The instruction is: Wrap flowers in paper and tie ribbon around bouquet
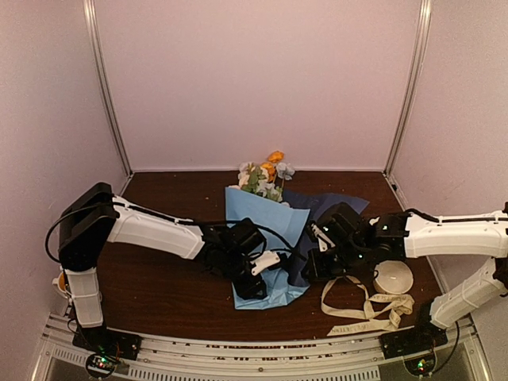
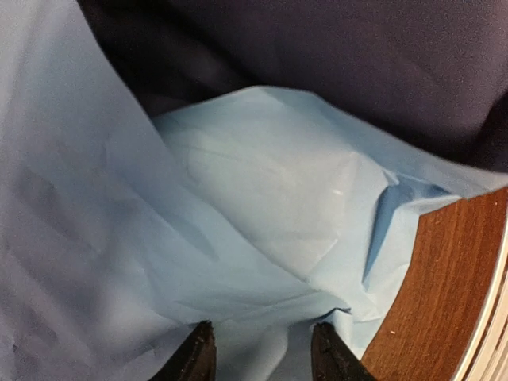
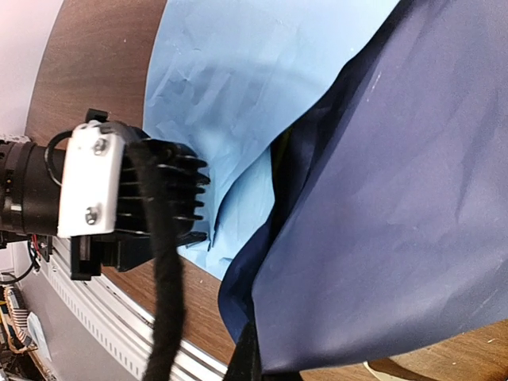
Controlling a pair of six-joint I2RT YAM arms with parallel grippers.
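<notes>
Orange, white and pale blue fake flowers [image 1: 268, 176] poke out of the far end of the wrapping paper. The light blue paper [image 1: 274, 216] is folded over on the left, while the dark blue paper [image 3: 397, 175] rises on the right. My right gripper is shut on the dark paper's near edge. Over the lower light blue paper, my left gripper has its fingers apart, with a crease of paper between or beneath them; I cannot tell which. Beside the right arm lies a loose cream ribbon [image 1: 369, 312]. The stems are almost entirely hidden.
A white round object [image 1: 393, 277] stands on the right, just in front of the right arm. Dark wood [image 1: 159, 298] is bare at the left. A metal rail [image 1: 262, 349] runs along the near edge. Both grippers are close together over the paper.
</notes>
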